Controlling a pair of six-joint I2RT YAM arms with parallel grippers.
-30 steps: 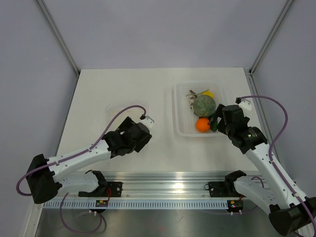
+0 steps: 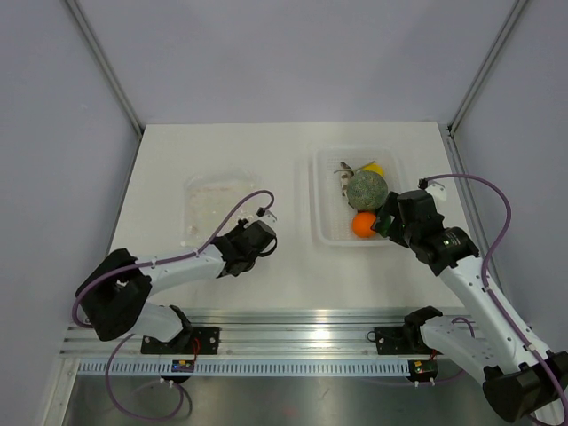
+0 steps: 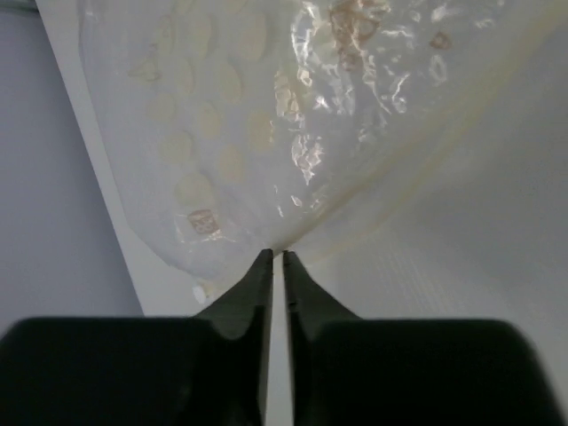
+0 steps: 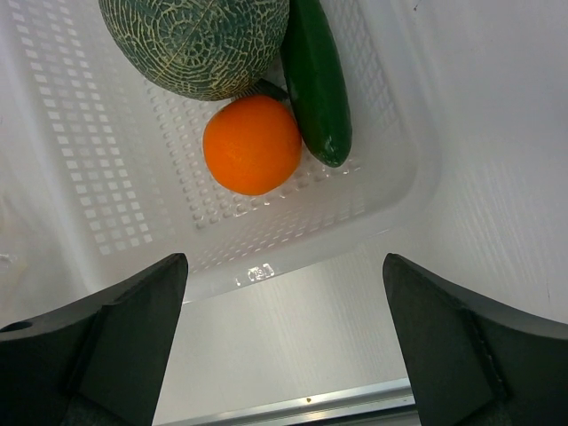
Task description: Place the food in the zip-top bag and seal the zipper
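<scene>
The clear zip top bag (image 2: 211, 209) lies flat on the left of the table, looking empty. My left gripper is at the bag's edge, its fingers almost together with a thin gap; whether bag film is between the tips does not show. Over in the white basket (image 2: 321, 200) are a green melon (image 2: 366, 191), an orange (image 4: 253, 145), a cucumber (image 4: 317, 89), something yellow (image 2: 374, 168) and a small brownish item (image 2: 344, 181). Above the basket's near right corner, my right gripper stands wide open and empty, short of the orange and cucumber.
Bare white table (image 2: 288, 266) separates bag and basket and runs along the front. A metal rail (image 2: 293, 319) borders the near edge. Grey walls (image 2: 293, 62) close in the back and both sides.
My left arm's elbow has swung right and its gripper has turned and shifted at the bag's edge. The bag has slid slightly left. My right arm has barely moved.
</scene>
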